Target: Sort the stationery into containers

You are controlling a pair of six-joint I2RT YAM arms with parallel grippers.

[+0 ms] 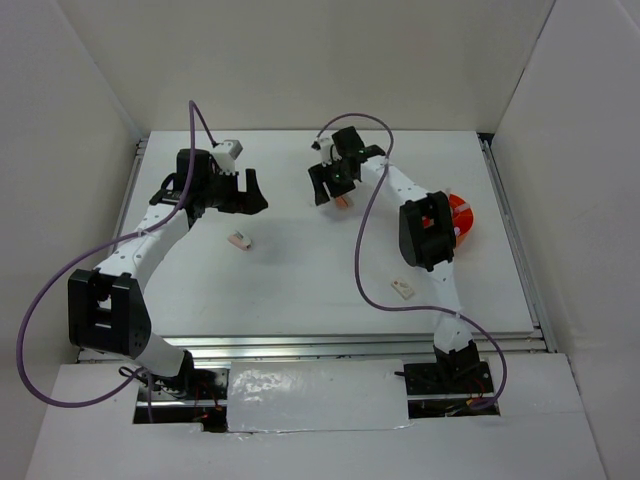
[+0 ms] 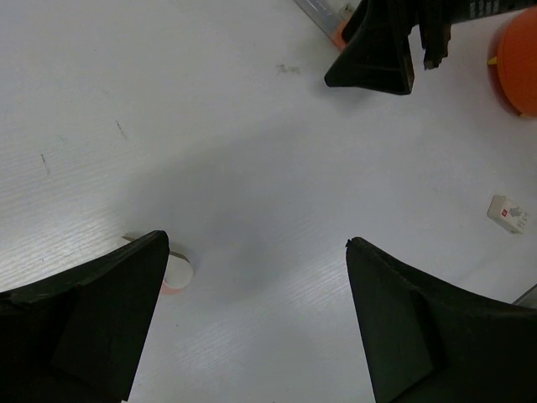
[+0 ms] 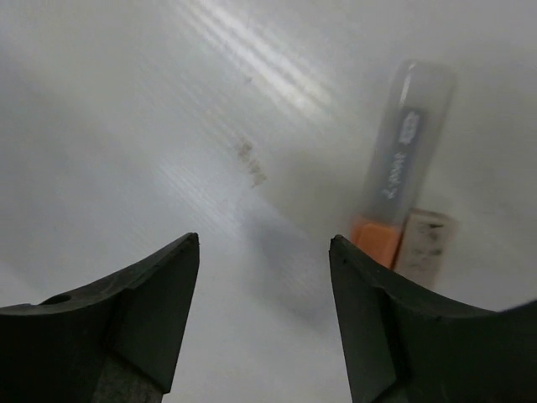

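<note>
My right gripper (image 1: 329, 198) stands part open low over the table, its fingers (image 3: 151, 315) apart with nothing between them. Just right of them in the right wrist view lie a clear stick with a dark label and orange end (image 3: 377, 239) and a small pale block (image 3: 424, 243) touching it. From above, part of the orange end (image 1: 342, 202) shows beside that gripper. My left gripper (image 1: 243, 193) is open and empty above the table. Below it lies a pinkish block with a white round part (image 1: 239, 240), partly hidden by a finger in the left wrist view.
An orange round container (image 1: 463, 222) with a few items inside stands at the right, partly covered by the right arm. A small white block (image 1: 402, 289) lies near the front right. The table's middle (image 1: 290, 280) is clear. Purple cables loop over both arms.
</note>
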